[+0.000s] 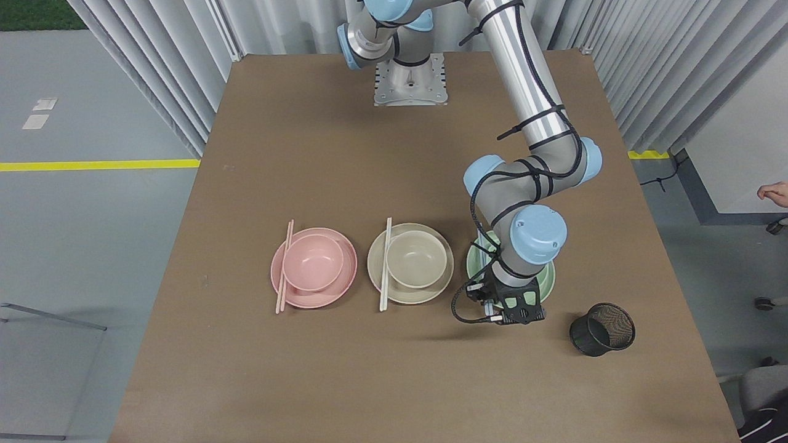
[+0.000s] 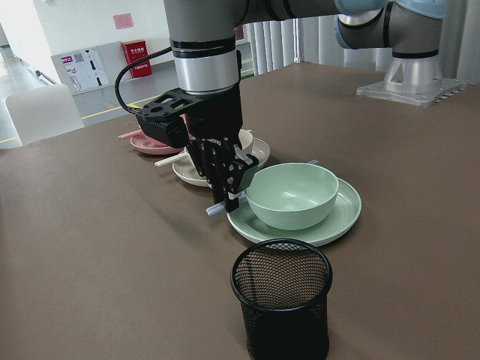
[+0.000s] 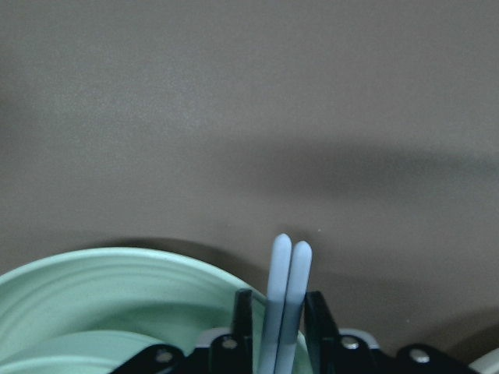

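Observation:
Pale blue chopsticks (image 3: 277, 296) lie on the rim of the green plate (image 2: 337, 225), beside the green bowl (image 2: 292, 199). My gripper is down over this plate with its fingers on either side of the chopsticks; the wrist view does not make clear whether they are closed on them. In the front view the arm hides much of the green setting and the fingertips.
A black mesh cup (image 1: 602, 329) stands at front right of the green plate. A cream setting (image 1: 415, 259) and a pink setting (image 1: 313, 263), each with chopsticks, lie to the left. The table's front is clear.

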